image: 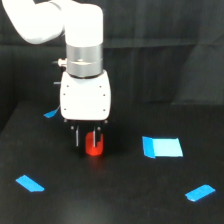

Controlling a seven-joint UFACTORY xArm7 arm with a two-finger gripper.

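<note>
A small red object (94,149) stands on the dark table, left of the middle. My white gripper (87,138) points down just above it, its dark fingers part way together. One finger (77,138) shows to the left of the red object, with a dark gap between them in this view. The other finger overlaps the object's upper part. Whether either finger touches it cannot be made out.
A white-and-blue piece (166,147) lies to the right of the gripper. Blue strips lie at the front left (30,184) and front right (200,192). Open table surrounds the red object at the front, with a dark curtain behind.
</note>
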